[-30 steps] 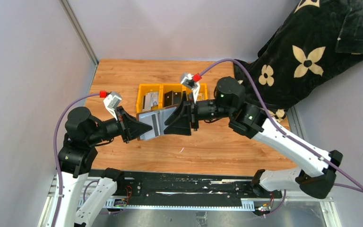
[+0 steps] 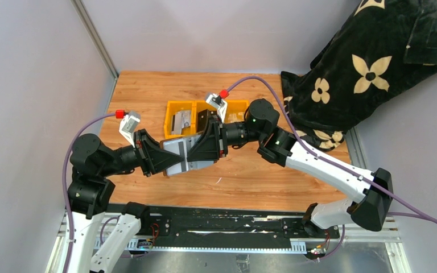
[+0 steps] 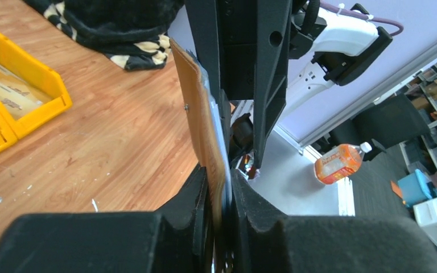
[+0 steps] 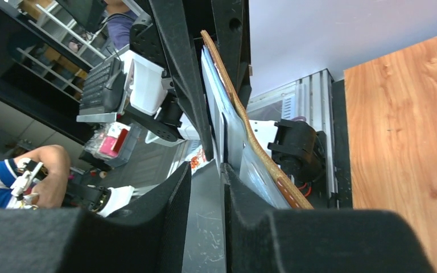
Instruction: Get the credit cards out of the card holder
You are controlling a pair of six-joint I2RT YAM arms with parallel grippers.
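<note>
The open card holder, brown outside with clear sleeves inside, is held up over the table. My left gripper is shut on it, the brown cover and pale sleeves pinched between its fingers. From the other side, my right gripper reaches in with its fingers partly open. One of its fingers lies close against the clear sleeves, and the other stands off from them. No card shows clearly between the right fingers; whether that finger touches a card, I cannot tell.
Behind the arms, a yellow divided tray stands on the wooden table with several items in it. A dark patterned cloth covers the back right. The front of the table is clear apart from small white scraps.
My right gripper has moved left and inward over the holder's sleeves, closer to the left gripper. The holder's visible face is more covered now, and the left arm has shifted only slightly.
</note>
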